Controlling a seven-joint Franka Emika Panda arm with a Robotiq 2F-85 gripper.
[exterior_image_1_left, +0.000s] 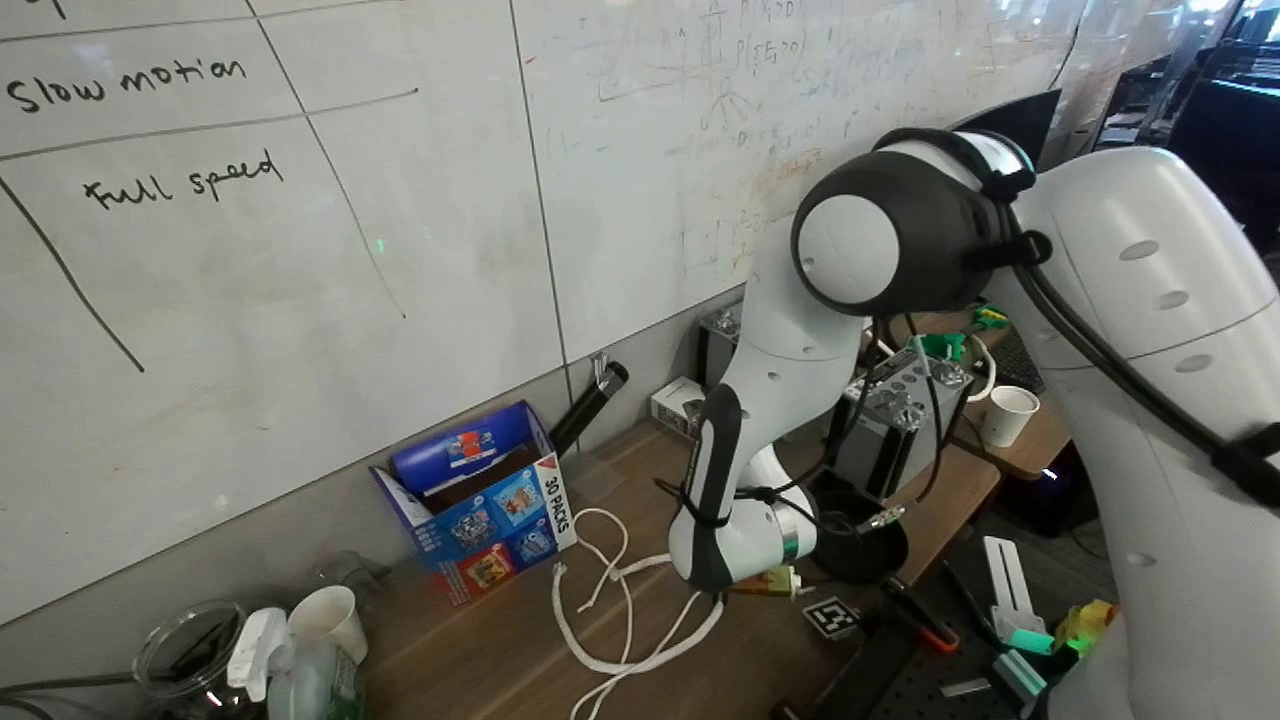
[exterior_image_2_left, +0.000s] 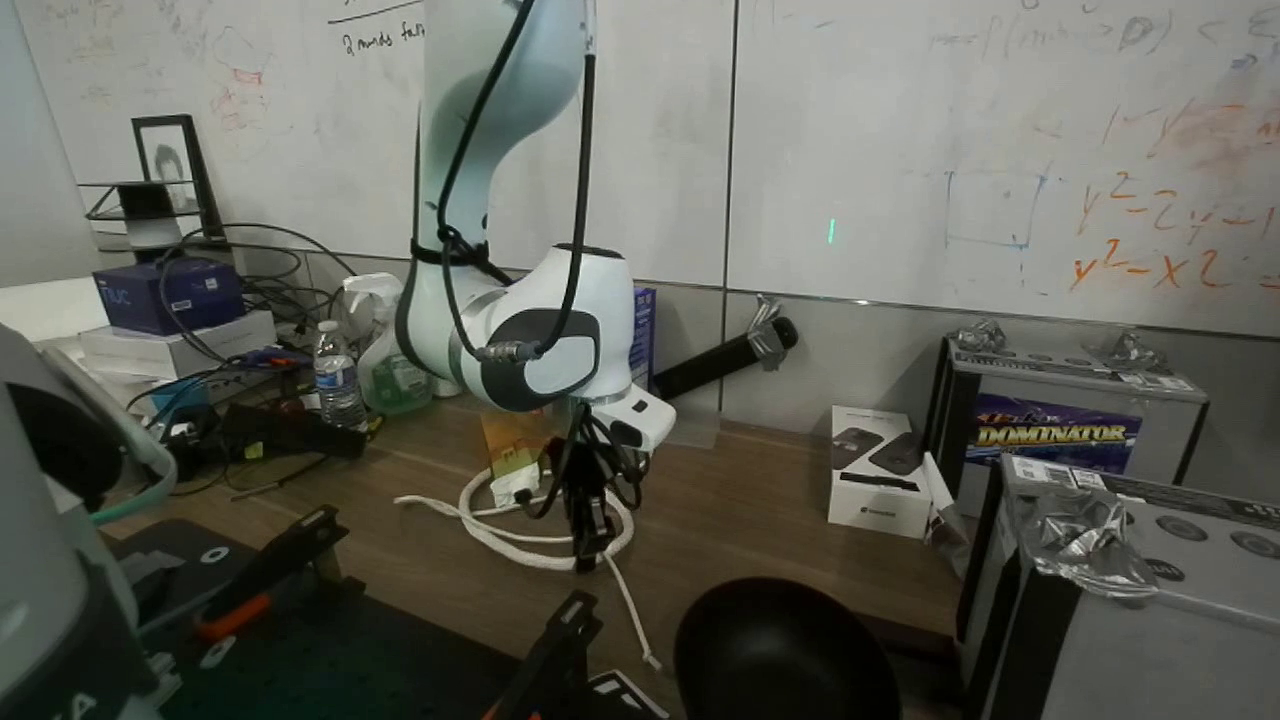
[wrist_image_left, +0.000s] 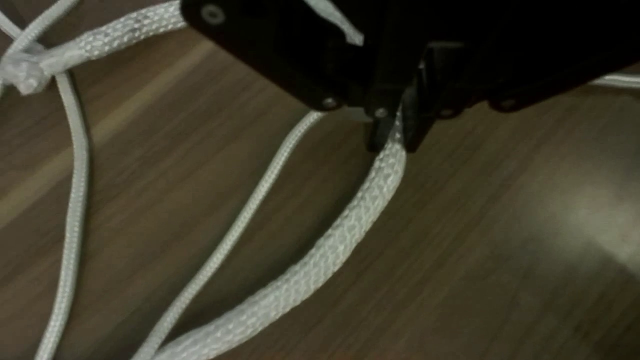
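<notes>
A white braided rope lies in loose loops on the wooden table, with thinner white cords running beside and across it. My gripper is shut on the thick part of the rope, which comes out from between its two black fingertips in the wrist view. A knot shows at the upper left there. In exterior view 2 the gripper points down at the rope, close to the tabletop. The arm's wrist hides the gripper in exterior view 1, where the rope curves out to its left.
A blue snack box stands against the whiteboard wall. The dark pan sits near the front edge, with a white box behind it. A spray bottle and water bottle are at the left. Bare table lies between rope and white box.
</notes>
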